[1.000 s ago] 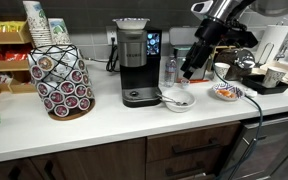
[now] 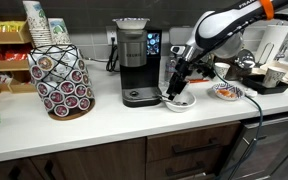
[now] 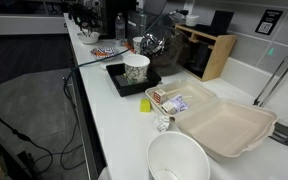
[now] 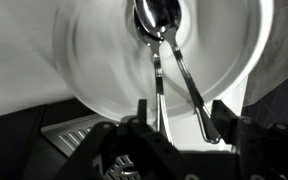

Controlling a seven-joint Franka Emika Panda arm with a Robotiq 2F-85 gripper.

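Note:
Two metal spoons lie in a white bowl, their heads crossing near the top of the wrist view and their handles extending over the rim toward me. My gripper has its fingers apart, with both handles running between them in that view; whether anything touches cannot be told. In exterior view 1 the fingers hang just above the bowl, which rests on the counter right of the black coffee maker. From exterior view 2, the gripper is small and dark over the far bowl.
A capsule rack stands left of the coffee maker. Right of the bowl sits a patterned bowl, with a cable nearby. Closer in exterior view 2 are a black tray and a patterned paper cup. The counter's front left is clear.
The arm has come down and to the left, bringing the gripper from well above the bowl to close over it. The bowl has stayed in place.

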